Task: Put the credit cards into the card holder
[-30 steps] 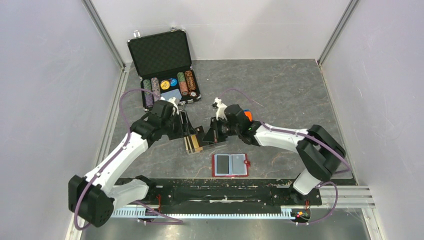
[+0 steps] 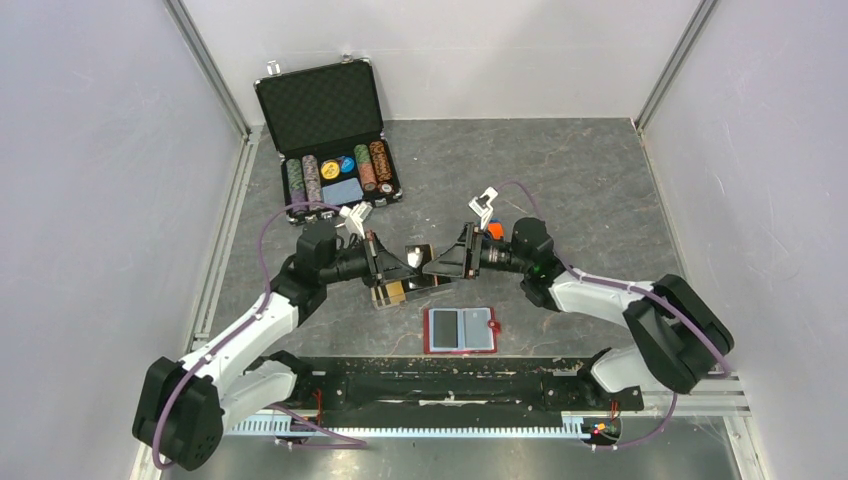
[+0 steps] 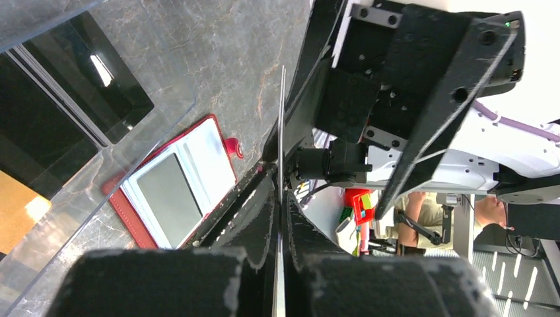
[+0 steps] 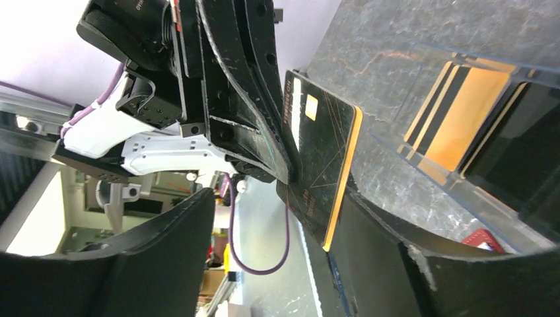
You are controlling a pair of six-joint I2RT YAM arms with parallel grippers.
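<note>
A black card with an orange edge is pinched in my left gripper (image 2: 412,270); in the left wrist view the card (image 3: 282,125) shows edge-on, as a thin upright line between the shut fingers. Facing it from the right, my right gripper has its fingers (image 4: 165,257) spread apart, with the card in view between them but clear space on both sides. The red card holder (image 2: 427,331) lies open on the table, with pale and grey panels inside. A clear box (image 2: 425,293) with black and orange cards sits under the grippers.
Behind the left arm stands an open case (image 2: 318,110) with poker chips and a blue deck. A small orange-and-blue object (image 2: 496,230) lies partly behind the right arm. Grey table is free at the back right.
Over the last second the left gripper has moved right with the card. The right arm has drawn right and turned its gripper to face the left one; its fingers now show spread.
</note>
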